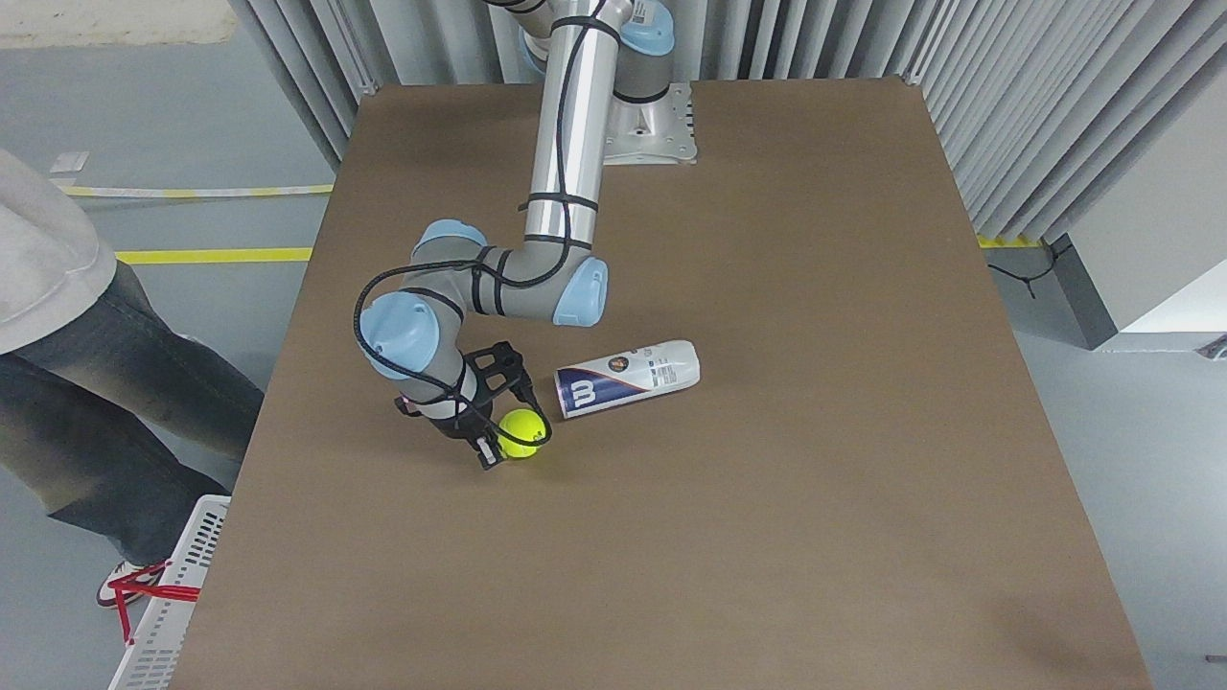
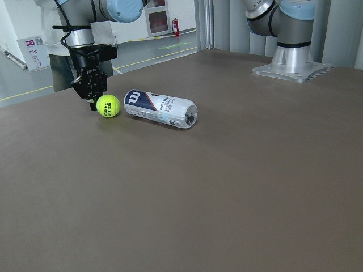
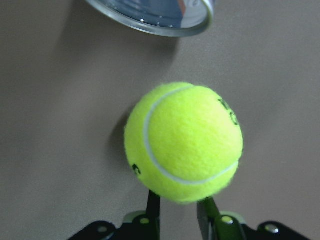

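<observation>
A yellow-green tennis ball (image 1: 520,432) rests on the brown table, beside the black gripper (image 2: 92,100). In the wrist view the ball (image 3: 183,142) sits against the tips of the two black fingers, which stand a little apart under its lower edge; whether they grip it I cannot tell. A white and blue tube-shaped can (image 1: 627,379) lies on its side just right of the ball, with a small gap between them. Its rim (image 3: 165,31) shows at the top of the wrist view.
The brown table (image 1: 805,517) is clear around the ball and can. The arm's base (image 2: 292,72) stands at the back. A person in jeans (image 1: 115,425) stands off the table's left side, near a white perforated object (image 1: 167,632).
</observation>
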